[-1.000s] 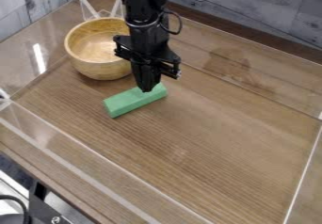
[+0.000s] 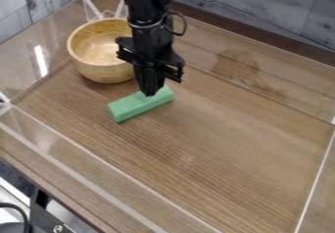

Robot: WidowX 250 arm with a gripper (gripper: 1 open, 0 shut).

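Observation:
A black gripper (image 2: 143,80) reaches down over the wooden table, its fingertips just above a flat green block (image 2: 136,104) that lies at a slant. The gripper looks shut, with nothing visible between its fingers. Whether its tips touch the block I cannot tell.
A round light-wood bowl (image 2: 94,48) sits behind and left of the gripper, close beside it. The table (image 2: 236,149) is clear to the right and in front. Its edges show at the left and the back right, with a black cable at the lower left.
The gripper has shifted very slightly to the left. The block and bowl look unmoved.

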